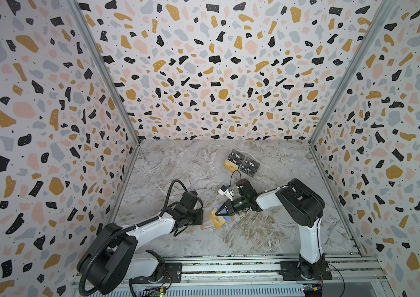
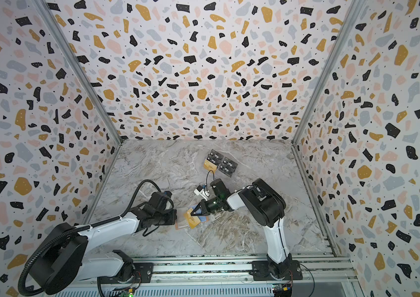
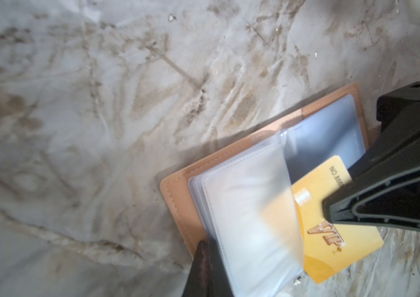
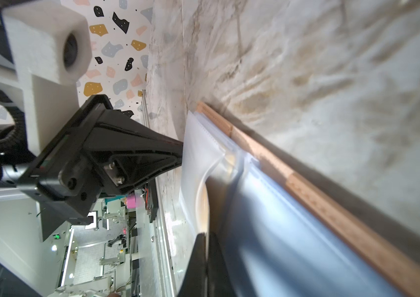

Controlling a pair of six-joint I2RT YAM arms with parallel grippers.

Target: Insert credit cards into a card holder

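An open card holder (image 3: 175,193), tan leather with clear sleeves, lies on the table. My left gripper is shut at its left side, seemingly pinching the edge of the clear sleeve; in the right wrist view that sleeve stands raised from the cover. My right gripper is shut on a gold VIP card (image 3: 338,237), which appears edge-on in its own wrist view. One corner of the card shows through the sleeve's film, while most of the card lies outside. A bluish sleeve (image 3: 336,128) covers the right half.
Black VIP cards (image 1: 251,167) and another gold card (image 1: 230,165) lie in a cluster farther back, behind the right arm. The left and right stretches of the marble table (image 1: 155,163) are clear.
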